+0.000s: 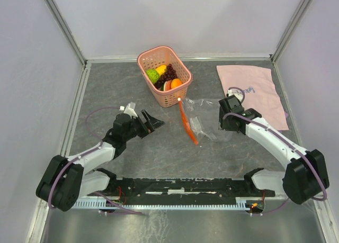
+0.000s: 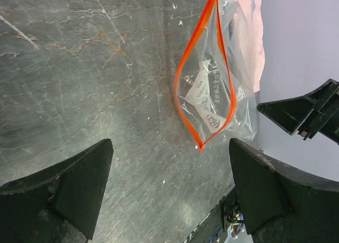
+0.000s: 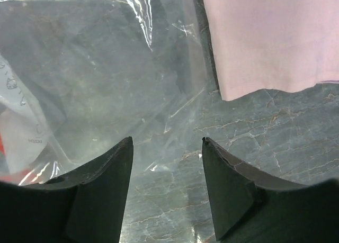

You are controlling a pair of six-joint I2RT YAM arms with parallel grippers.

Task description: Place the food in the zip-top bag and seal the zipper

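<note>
The clear zip bag (image 1: 209,116), with its orange zipper (image 1: 185,118), lies on the dark table below the pink basket. In the left wrist view the zipper strips (image 2: 183,113) stand apart along the bag's edge. My left gripper (image 1: 153,124) is open, left of the bag, holding nothing. My right gripper is partly open, over the bag's right end beside the pink cloth (image 3: 270,36), nothing visible between its fingers. The food sits in the basket (image 1: 185,71): orange (image 1: 176,83), grapes (image 1: 170,72), green item (image 1: 152,75), yellow item and watermelon slice.
The pink cloth lies at the back right. Pale walls bound the table at the back and sides. The table's left half is clear except for my left arm and a cable.
</note>
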